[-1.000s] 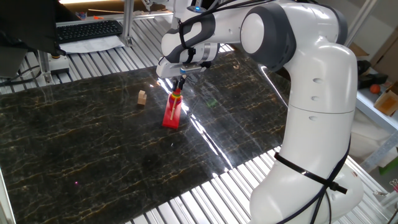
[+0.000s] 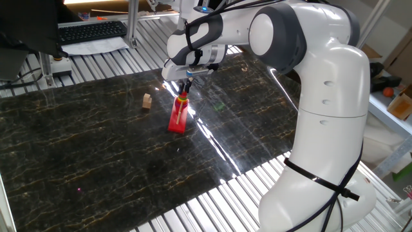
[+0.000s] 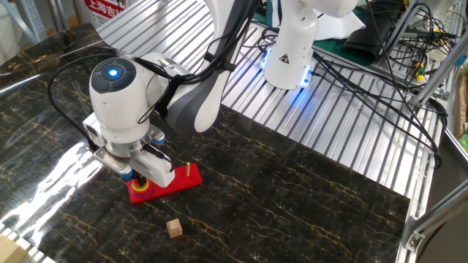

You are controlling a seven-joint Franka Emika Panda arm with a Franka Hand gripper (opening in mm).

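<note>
A long red base [image 2: 177, 123] lies on the dark marbled table top. One bare wooden peg [image 3: 188, 169] stands at one end of it. At the other end sit colored rings [image 3: 140, 188], a yellow one on top. My gripper [image 2: 187, 86] points down right over that ringed end, its dark fingertips close to the rings. In the second exterior view the gripper [image 3: 139, 178] partly covers the rings from above. Whether its fingers touch or hold a ring, or how far apart they stand, does not show.
A small wooden block [image 2: 147, 101] rests on the table beside the red base, clear of it. Most of the marbled table top [image 3: 278, 197] is bare. A keyboard [image 2: 93, 31] lies beyond the table's far edge on the slatted metal surface.
</note>
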